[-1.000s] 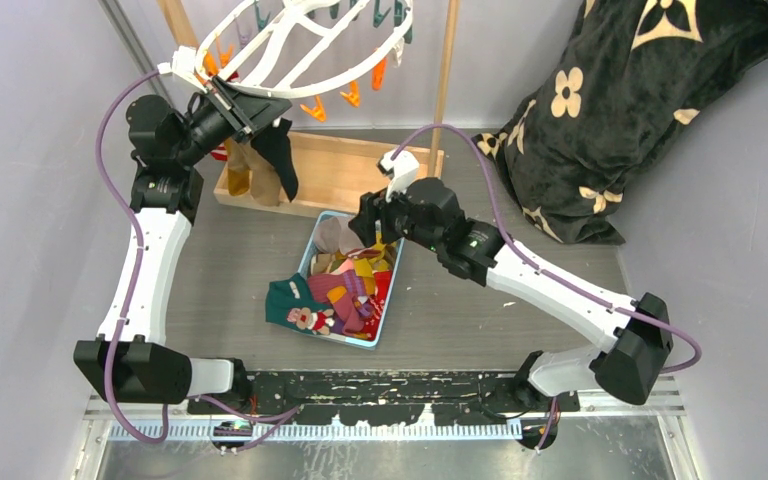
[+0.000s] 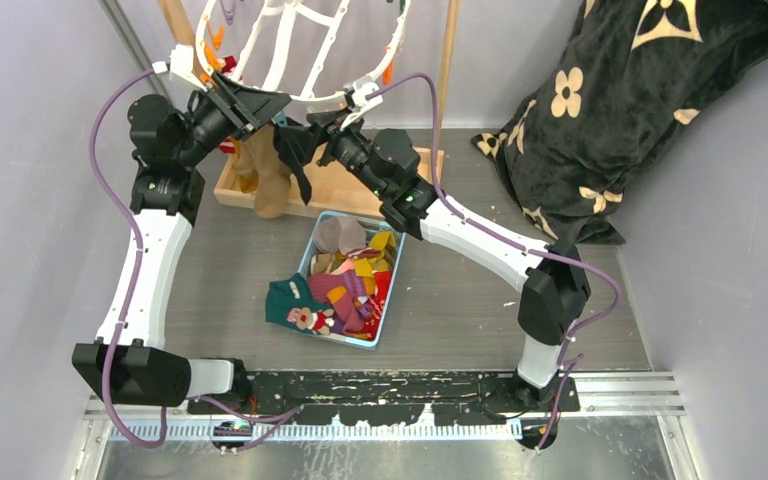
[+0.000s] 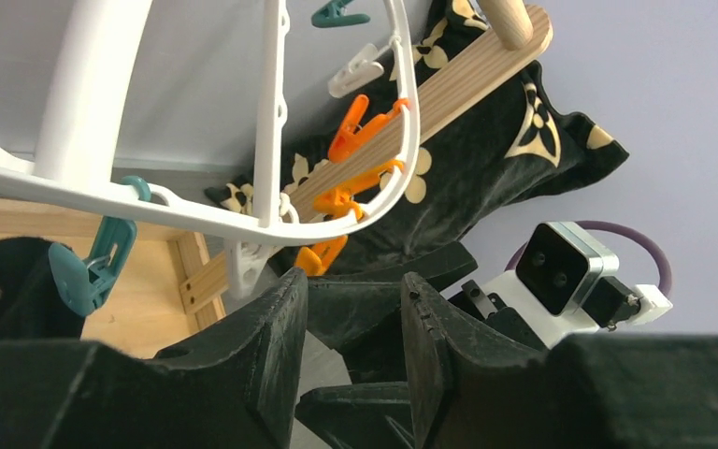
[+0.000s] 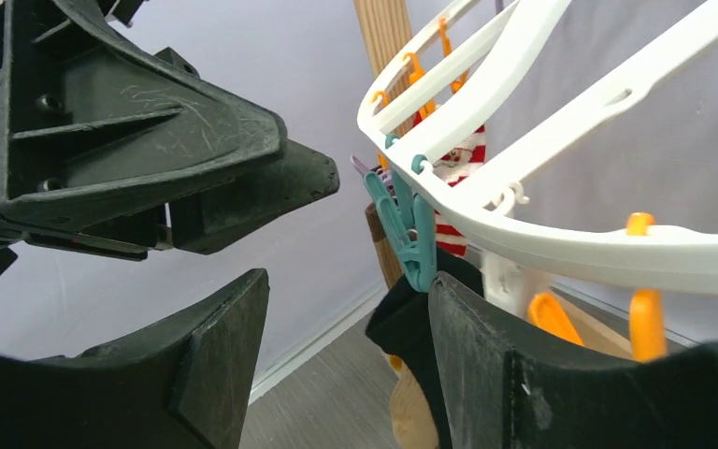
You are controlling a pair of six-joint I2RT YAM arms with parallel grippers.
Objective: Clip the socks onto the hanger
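Observation:
The white hanger (image 4: 561, 238) with coloured clips spans the top of the views. A black sock (image 4: 407, 327) hangs beneath a teal clip (image 4: 411, 224), beside brown socks (image 2: 268, 190). My left gripper is at the hanger's left front, fingers parted, with nothing visible between them. My right gripper stands open facing that teal clip from the right, close to the left gripper. More socks lie in a blue bin (image 2: 350, 300) below.
A wooden tray (image 2: 330, 190) sits under the hanger, with posts at both sides. A dark patterned cushion (image 2: 590, 120) fills the back right. The floor right of the bin is clear.
My right arm has swung up and left from over the bin to the hanger's front, near the black sock and left gripper. The left arm has barely moved.

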